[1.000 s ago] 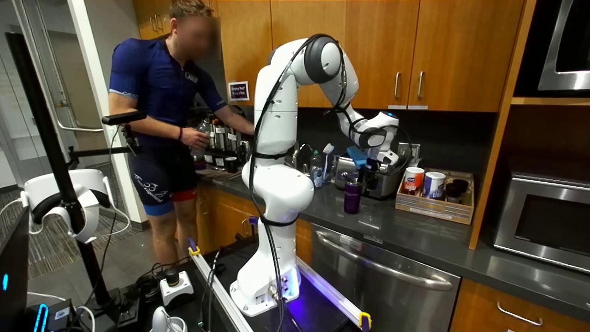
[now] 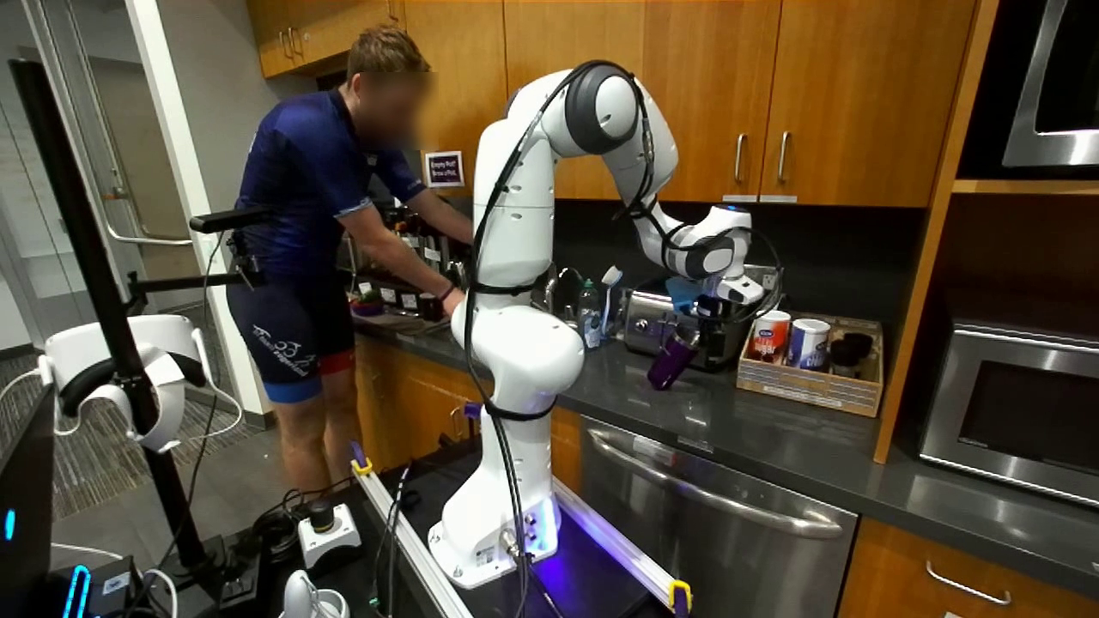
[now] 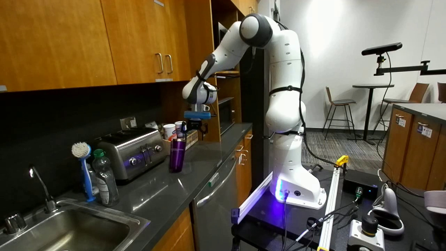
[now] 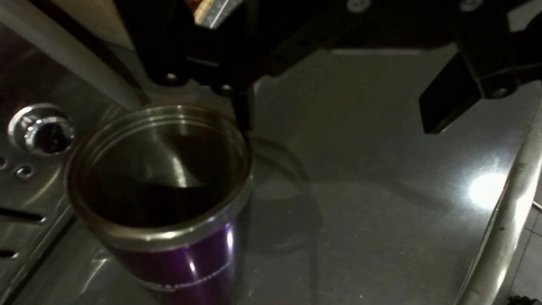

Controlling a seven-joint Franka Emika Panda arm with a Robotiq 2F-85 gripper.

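Observation:
A purple metal tumbler (image 2: 672,359) stands on the dark counter, leaning with its top toward the right in exterior view 1. Its open mouth and steel rim show in the wrist view, where the tumbler (image 4: 188,264) fills the lower left. My gripper is open, with a wide empty gap between its black fingers. One finger (image 4: 244,109) is at the tumbler's rim and seems to touch it from outside; the other is well off to the right. From exterior view 2, the gripper (image 3: 195,127) is above and to the right of the tumbler (image 3: 177,155).
A steel toaster (image 3: 131,152) sits close behind the tumbler. The cardboard box (image 2: 809,391) with canisters is to its right. A soap bottle (image 3: 105,177), brush (image 3: 87,171) and sink (image 3: 133,223) are on the other side. Counter toward the front edge is clear.
The tumbler has gone from upright to leaning. My gripper has shifted slightly right and turned. The person at the far counter has bent forward, hands lower.

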